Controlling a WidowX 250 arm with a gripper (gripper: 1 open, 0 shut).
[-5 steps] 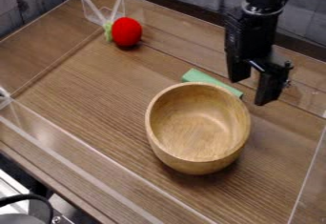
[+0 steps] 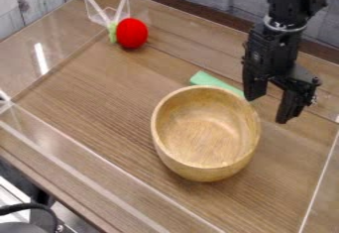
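Note:
My black gripper (image 2: 279,96) hangs over the table at the right, beside the upper right of a large wooden bowl (image 2: 204,134). Its two fingers are apart, with nothing visible between them. A light green bar (image 2: 212,84) lies on the table behind the bowl, left of the gripper, partly hidden by the bowl or gripper at its right end.
A red ball (image 2: 131,33) sits at the back left, next to something clear and green-tipped (image 2: 106,17). The wooden table (image 2: 79,118) is clear at the left and front right. A black cable lies at the lower left edge.
My gripper has moved slightly toward the front and turned, its fingers now lower in the view. The bowl, bar and ball look unmoved.

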